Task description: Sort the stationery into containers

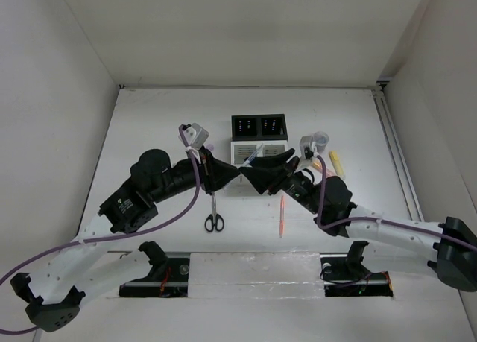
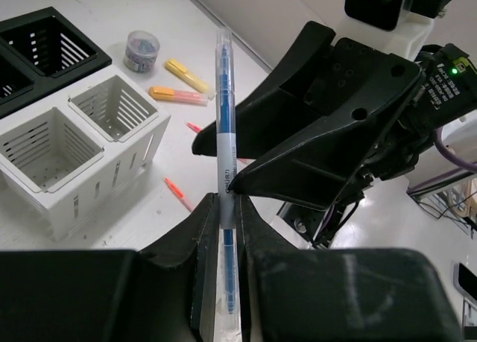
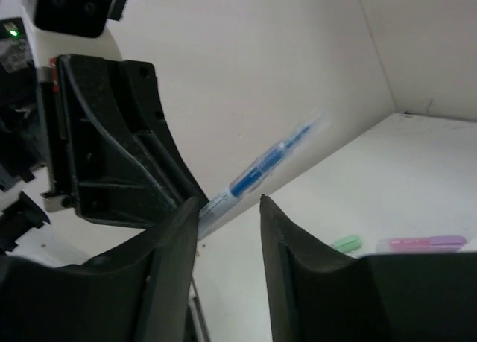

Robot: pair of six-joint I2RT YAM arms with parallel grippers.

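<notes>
A clear pen with blue ink (image 2: 226, 144) stands in my left gripper, which is shut on it around its lower half. My right gripper is open, its fingers spread to either side of the pen without gripping it. From above, both grippers meet just in front of the white two-part holder (image 1: 238, 150), and the pen's tip shows between them. Behind that holder is a black two-part holder (image 1: 258, 116). In the left wrist view the visible white compartments look empty.
Scissors (image 1: 215, 221) and a red pen (image 1: 282, 217) lie on the table in front. To the right are a yellow highlighter (image 1: 337, 165), an orange highlighter (image 2: 177, 95) and a small clear tub (image 2: 141, 51). A green item (image 3: 347, 243) and a purple marker (image 3: 428, 243) also lie there.
</notes>
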